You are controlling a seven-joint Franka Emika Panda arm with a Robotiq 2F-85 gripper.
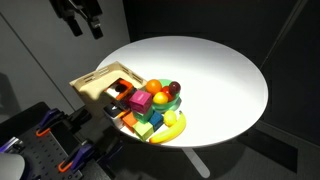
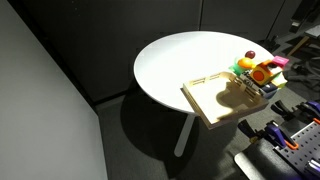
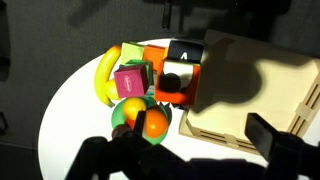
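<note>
My gripper [image 1: 86, 31] hangs high at the upper left of exterior view 1, well above the table. Its fingers are spread, with nothing between them. Below it on the round white table lies a shallow wooden tray [image 1: 97, 78], bare over most of its floor. An orange and black object [image 3: 178, 72] sits by the tray's edge. Close by are a magenta box [image 1: 142, 101] and several coloured blocks [image 1: 143, 130]. A green bowl [image 1: 174, 103] holds fruit, among it an orange [image 1: 154, 86]. A yellow banana [image 1: 170, 130] lies near the table's edge.
Most of the white table [image 1: 215, 85] is clear, chiefly its far and right sides. Blocks, box and bowl crowd together beside the tray. A dark stand with orange and blue parts [image 1: 75, 158] is off the table at the lower left.
</note>
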